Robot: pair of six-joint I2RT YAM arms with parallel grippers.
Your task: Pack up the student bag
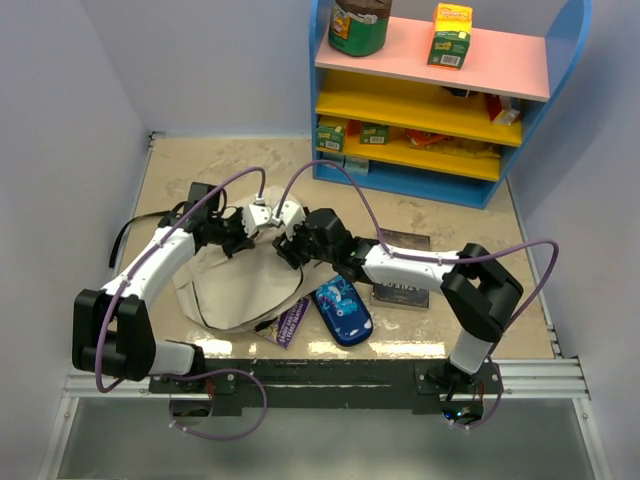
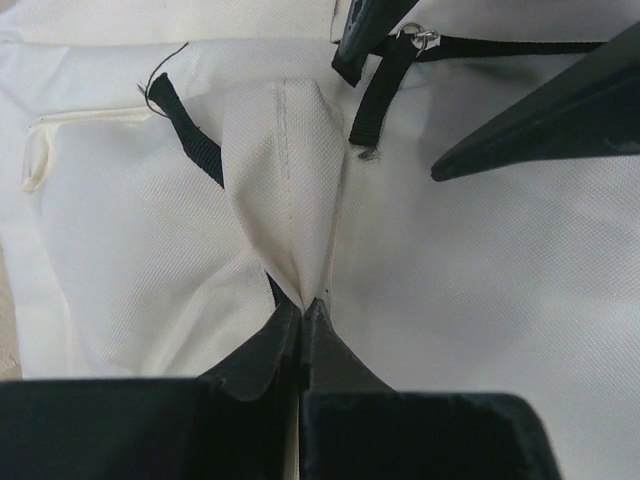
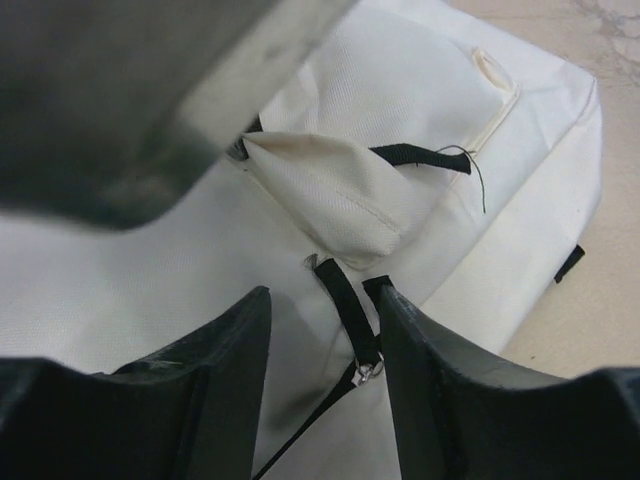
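The cream fabric bag (image 1: 235, 290) lies flat under both arms. In the left wrist view, my left gripper is shut on a pinched fold of its cloth (image 2: 285, 170). A black zipper pull tab (image 2: 383, 95) hangs from a metal slider just beyond that fold. My right gripper is part open over the bag, and the tab (image 3: 345, 312) and slider (image 3: 365, 373) appear between its fingers, ungripped. Both right fingers (image 2: 540, 120) also show beside the tab in the left wrist view. A purple booklet (image 1: 283, 322) and a blue patterned pencil case (image 1: 343, 311) lie right of the bag.
Dark books or boards (image 1: 405, 290) lie under the right arm. At the back stands a blue shelf (image 1: 400, 183) with yellow and pink boards holding boxes and a green container (image 1: 358, 28). Open floor lies between bag and shelf. A black strap (image 1: 122, 240) trails left of the bag.
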